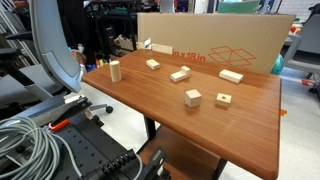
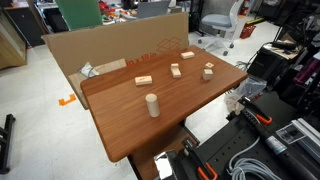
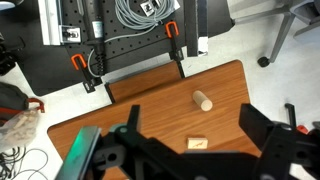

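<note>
My gripper shows only in the wrist view, high over the table; its dark fingers stand wide apart and open, nothing held. A pale wooden cylinder stands upright near the table's left end in exterior view 1 (image 1: 115,71); the wrist view shows the same cylinder (image 3: 202,100) from above. One light block (image 3: 197,143) is visible between the fingers, well below them. Farther along the tabletop, exterior view 1 shows a cube-like block (image 1: 193,99), a small square block (image 1: 223,100) and flatter blocks (image 1: 180,74).
A tall cardboard panel (image 1: 215,40) closes off the table's far side. In front, a dark bench (image 1: 80,150) carries a coiled grey cable (image 1: 30,150). Bare wood (image 1: 150,95) lies open between the cylinder and the cube-like block.
</note>
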